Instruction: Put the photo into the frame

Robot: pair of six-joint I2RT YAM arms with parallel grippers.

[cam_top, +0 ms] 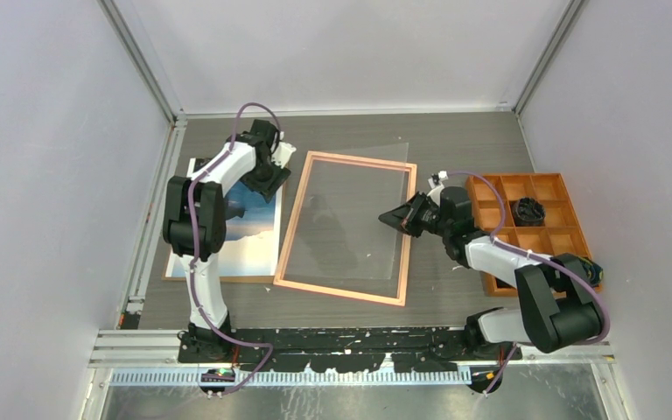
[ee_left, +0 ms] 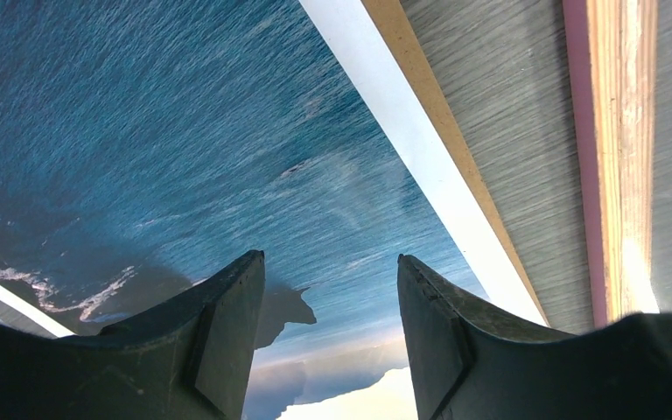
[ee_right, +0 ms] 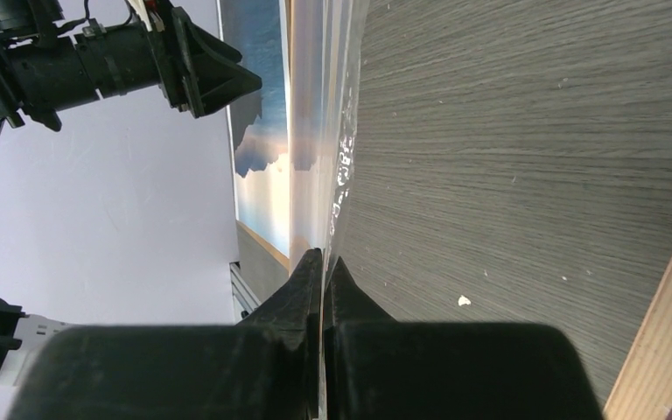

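Observation:
The photo (cam_top: 258, 247), a blue sea scene with a white border, lies at the left on a brown backing board (ee_left: 446, 122). My left gripper (cam_top: 273, 192) is over its upper right part, and in the left wrist view its fingers (ee_left: 227, 324) stand apart with nothing between them. A light wooden frame (cam_top: 294, 219) rests flat in the middle of the table. Above its opening is a clear sheet (cam_top: 350, 210), tilted in the right wrist view, with my right gripper shut on its right edge. The sheet reaches past the frame's far side.
On the right stands an orange wooden compartment tray (cam_top: 549, 188) holding a black bundle (cam_top: 528, 212). A narrow strip of bare table separates the photo from the frame. Small white scraps (ee_right: 464, 300) lie on the grey tabletop.

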